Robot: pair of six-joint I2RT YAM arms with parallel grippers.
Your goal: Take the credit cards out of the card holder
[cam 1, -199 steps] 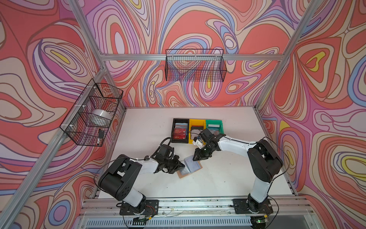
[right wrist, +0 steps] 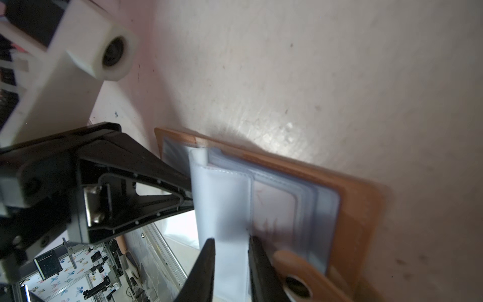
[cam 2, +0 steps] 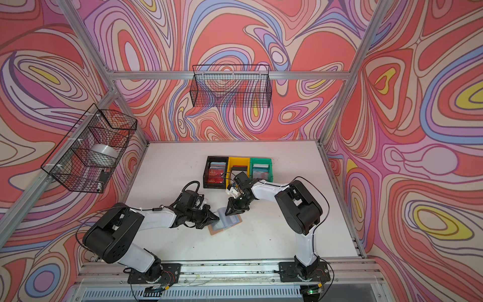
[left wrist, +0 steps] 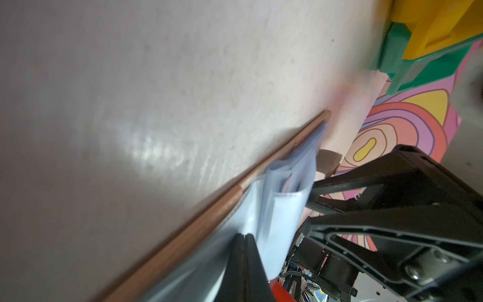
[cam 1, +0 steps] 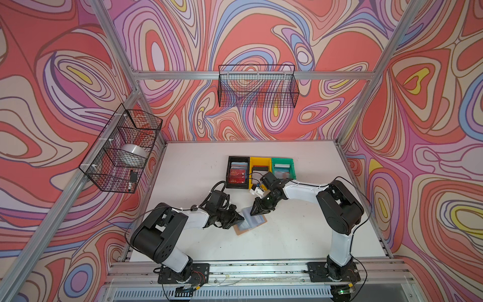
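Note:
The card holder point(cam 1: 259, 224) lies open on the table, tan cover with translucent sleeves point(right wrist: 224, 211) standing and lying over it. My left gripper, shut with its tips against the sleeves, is at the holder's left half; I see nothing clearly between its fingers. My right gripper is part open over the holder's right half, fingertips down at the white sleeve's edge beside stacked clear pockets. Whether cards are inside those pockets is hard to tell.
Black point(cam 1: 228, 171), yellow point(cam 1: 260, 160) and green point(cam 1: 291, 166) trays holding cards and other items stand behind the holder. Wire baskets hang on the frame. The table's sides and front are clear.
My right gripper has moved slightly left and down toward the front over the holder. The left arm looks still.

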